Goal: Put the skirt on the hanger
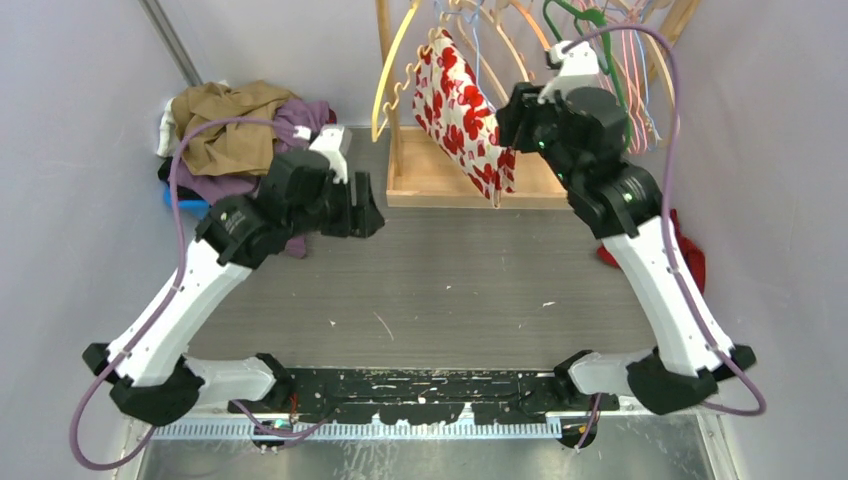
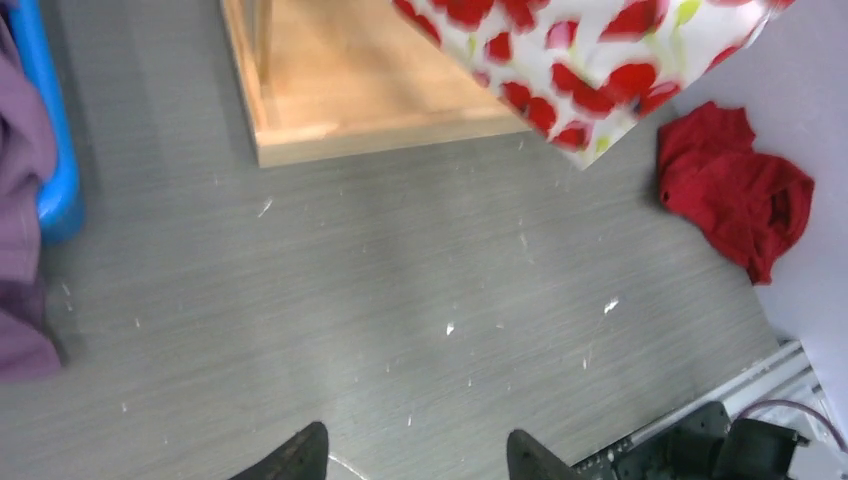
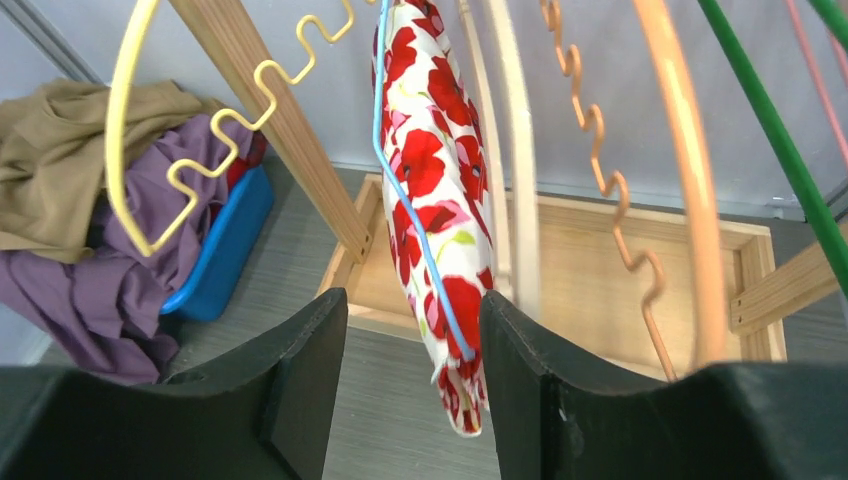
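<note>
The white skirt with red flowers (image 1: 465,115) hangs on a thin blue hanger (image 3: 415,215) on the wooden rack. Its lower corner dangles free beyond the rack's front edge. My right gripper is part open at the near end of the skirt; in the right wrist view the near end of the cloth appears between the fingers, but whether they touch it I cannot tell. Away from the rack, over the bare floor at left, my left gripper (image 1: 368,205) stands part open, and its wrist view shows only floor between the fingers.
Beside the skirt hang a yellow hanger (image 3: 118,130), an orange hanger (image 3: 690,180) and a green hanger (image 3: 780,140). A blue bin (image 3: 225,245) heaped with clothes stands at left, and a red cloth (image 2: 735,185) lies at right. The middle floor is clear.
</note>
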